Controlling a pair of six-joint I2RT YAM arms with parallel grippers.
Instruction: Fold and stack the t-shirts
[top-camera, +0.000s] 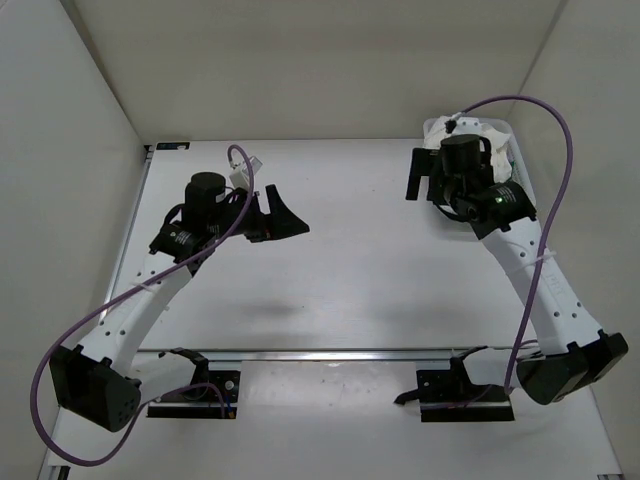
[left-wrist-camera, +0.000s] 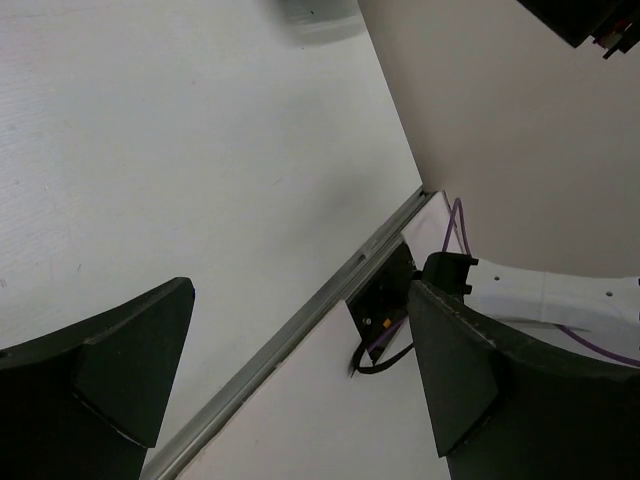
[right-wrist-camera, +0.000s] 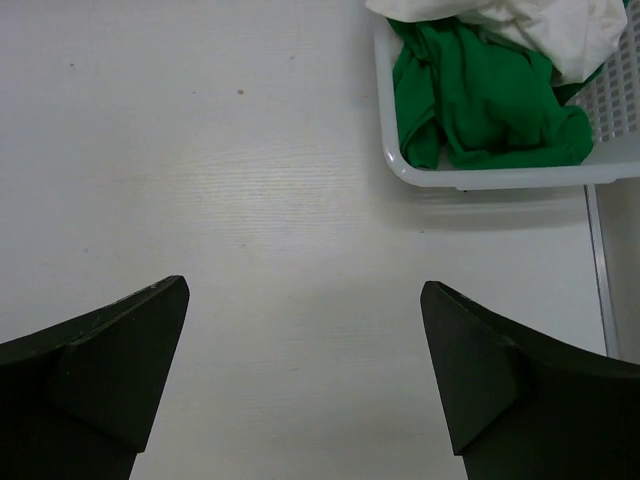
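A white cloth (top-camera: 496, 138) lies bunched in the basket (top-camera: 522, 165) at the back right of the table. In the right wrist view, a crumpled green cloth (right-wrist-camera: 485, 100) fills the basket's near corner, with white fabric (right-wrist-camera: 565, 35) partly over it. How many shirts are inside cannot be told. My right gripper is open over bare table, just short of the basket; its arm hides part of the basket from above. Over the left-middle of the table, my left gripper stands open, its fingers wide apart and empty.
The white tabletop (top-camera: 350, 270) is bare between the arms, with no folded shirt on it. A metal rail (top-camera: 330, 355) runs along the front edge. Walls close in the back and both sides. Purple cables (top-camera: 568, 160) loop along both arms.
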